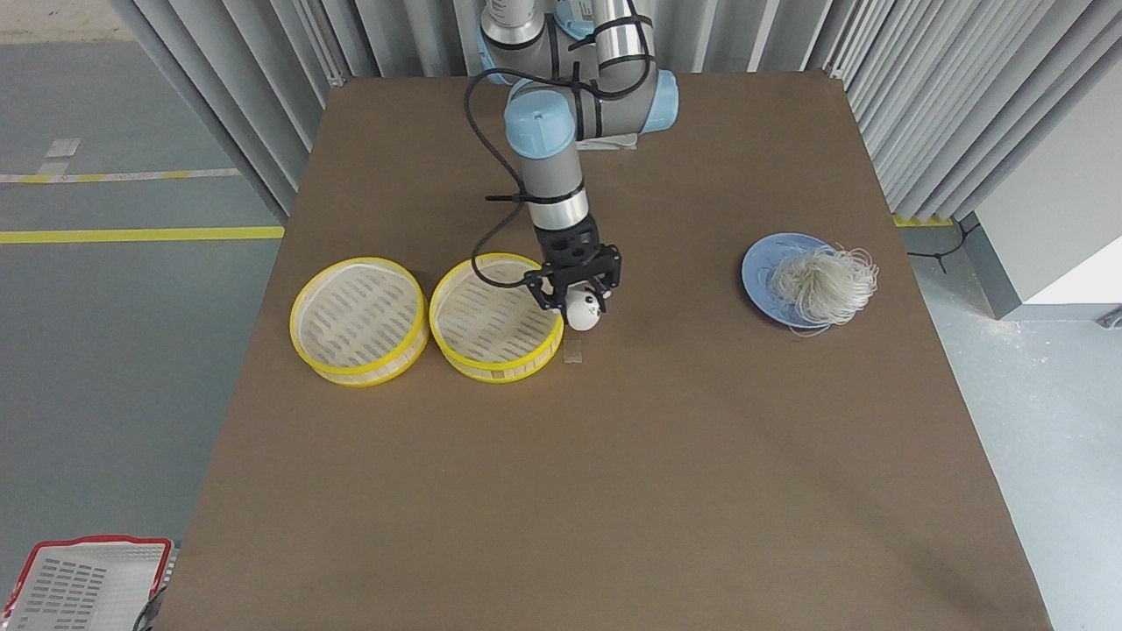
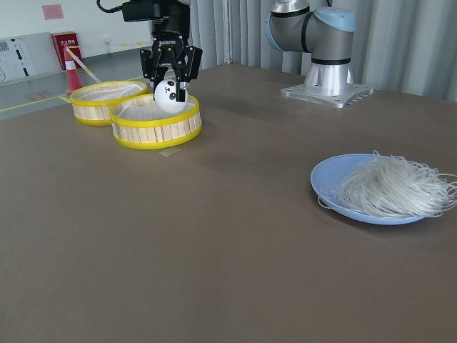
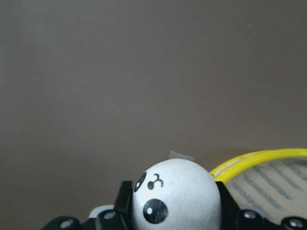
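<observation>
My gripper (image 1: 573,294) is shut on a white ball with a panda face (image 2: 170,96), which fills the space between the fingers in the wrist view (image 3: 175,196). It hangs just off the right edge of the right yellow-rimmed steamer basket (image 1: 486,363), lined with slotted paper. A second such basket (image 1: 358,315) sits just left of it. A blue plate (image 1: 770,263) at the table's right holds a tangle of white noodle-like strands (image 1: 826,284).
The brown table (image 1: 631,473) is clear across its middle and front. A red-rimmed crate (image 1: 89,589) stands off the table at the lower left.
</observation>
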